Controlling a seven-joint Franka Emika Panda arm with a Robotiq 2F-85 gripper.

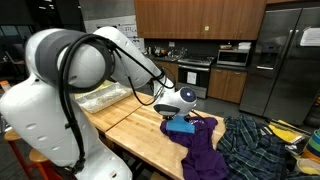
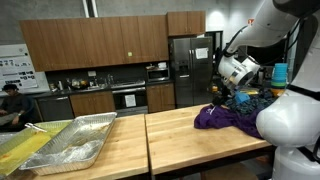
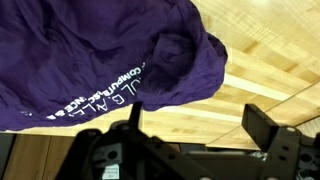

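A purple cloth with white lettering (image 3: 75, 60) lies crumpled on the wooden table, its raised fold reaching toward the space ahead of my fingers in the wrist view. My gripper is open, with its two dark fingertips wide apart and nothing held between them. In exterior view 1, the gripper (image 1: 180, 127) is over the near left part of the purple cloth (image 1: 203, 158). From the other side, the purple cloth (image 2: 222, 118) spreads below the arm at the table's right. Whether the fingertips touch the cloth cannot be told.
A dark, bunched cloth (image 1: 252, 150) covers the right side, beside the purple one. Large foil trays (image 2: 72, 148) sit at the table's other end. Bare wood (image 2: 165, 128) lies between trays and cloth. Yellow items (image 1: 314, 143) stand at the far right.
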